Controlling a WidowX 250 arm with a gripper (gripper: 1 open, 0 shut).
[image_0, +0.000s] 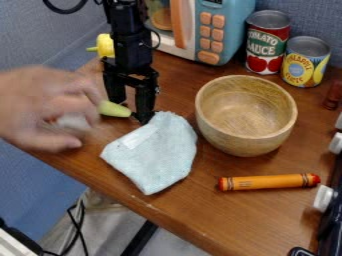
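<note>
My black gripper (130, 102) hangs low at the back left of the wooden table, left of the wooden bowl (246, 118). A yellow-green object (114, 108) lies at its fingers; whether it is held I cannot tell. A blurred human hand (40, 110) reaches in from the left, beside that object. A light blue cloth (150, 155) lies crumpled in front of the gripper, left of the bowl.
An orange crayon (267, 183) lies at the front right. A tomato sauce can (266, 42), a second can (305, 62) and a toy microwave (207, 25) stand at the back. The table's edge runs along the front left.
</note>
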